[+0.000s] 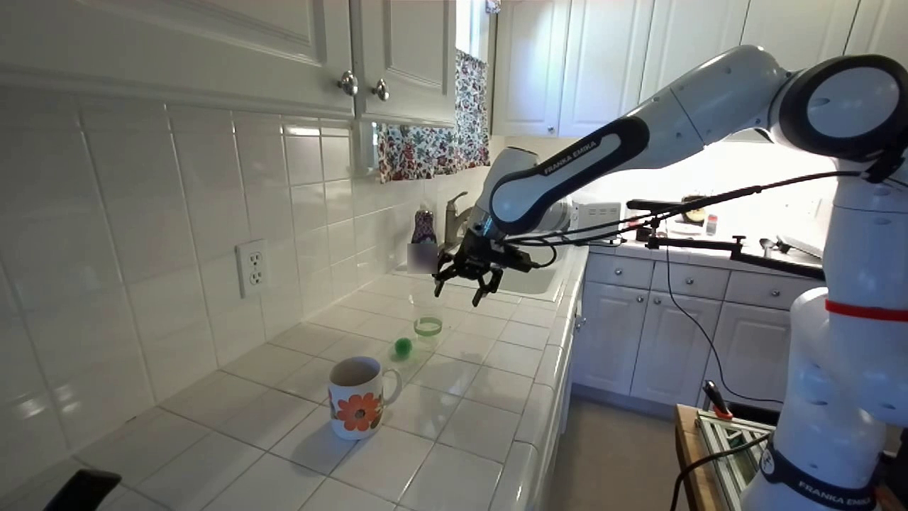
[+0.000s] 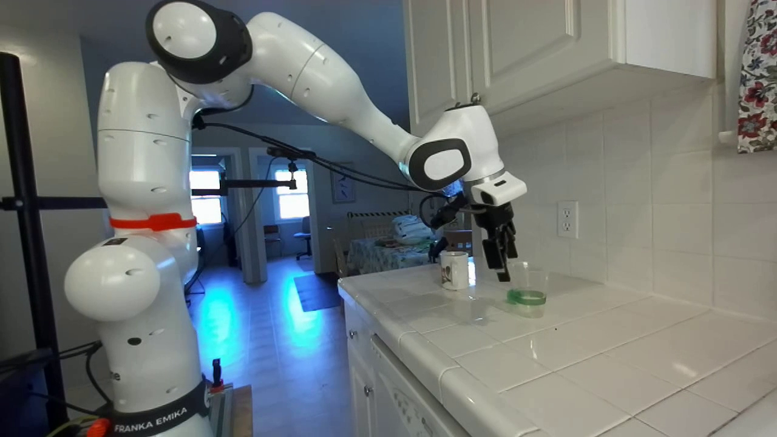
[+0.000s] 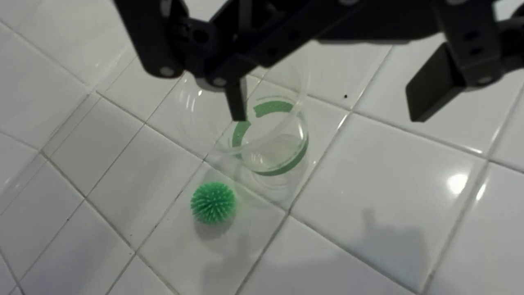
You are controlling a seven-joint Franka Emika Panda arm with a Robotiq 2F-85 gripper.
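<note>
My gripper (image 1: 460, 292) is open above the tiled counter, with wide space between its two fingertips. In the wrist view, the left finger (image 3: 236, 103) overlaps the clear cup (image 3: 280, 169) in the picture, and the right one is over bare tile. This see-through cup has a green band near its base and stands upright. Close beside it on the tiles lies a green spiky ball (image 3: 213, 203). A white mug (image 1: 355, 399) with an orange flower stands upright nearer the first exterior camera. I cannot tell whether any finger touches the cup's rim.
A tiled wall with an outlet (image 1: 252, 267) runs along the counter's back, under hanging cabinets (image 1: 408, 59). Beyond the cup are a purple bottle (image 1: 423, 228), a faucet (image 1: 452, 220) and the sink. Counter tiles (image 2: 583, 364) on the sink side of the cup are clear.
</note>
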